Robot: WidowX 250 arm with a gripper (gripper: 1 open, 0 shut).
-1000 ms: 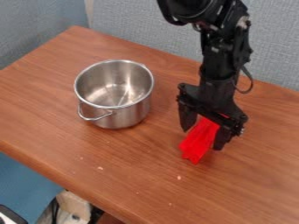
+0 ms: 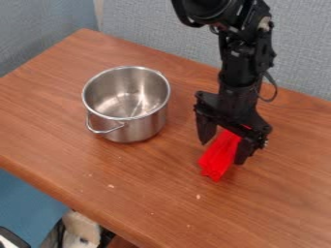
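My black gripper (image 2: 225,143) is low over the wooden table, its fingers on either side of a red object (image 2: 218,161), which lies on the tabletop and reaches forward from between them. Whether the fingers are closed on it I cannot tell. A steel pot (image 2: 126,104) with a wire handle stands upright to the left of the gripper, apart from it, empty as far as I can see.
The wooden table (image 2: 155,194) is clear in front of the pot and to the right of the gripper. Its front-left edge drops to a blue floor with some items at the bottom left. Grey padded walls stand behind.
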